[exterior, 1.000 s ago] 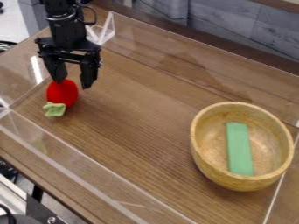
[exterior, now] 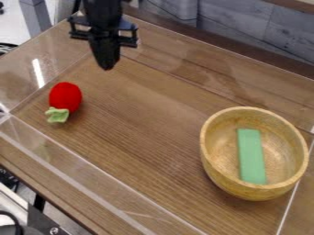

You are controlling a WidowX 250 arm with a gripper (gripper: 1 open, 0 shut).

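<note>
A red object with a green leafy tip [exterior: 64,99], like a strawberry toy, lies on the wooden table at the left. The dark gripper [exterior: 106,40] is at the top left, raised behind the red object and apart from it; whether its fingers are open or shut is too small to tell.
A yellow bowl [exterior: 285,158] holding a green block [exterior: 251,154] stands at the lower right. The middle and upper right of the wooden table [exterior: 160,110] are clear.
The gripper has moved up and back, away from the red object it was over. The red object stays at the left of the table.
</note>
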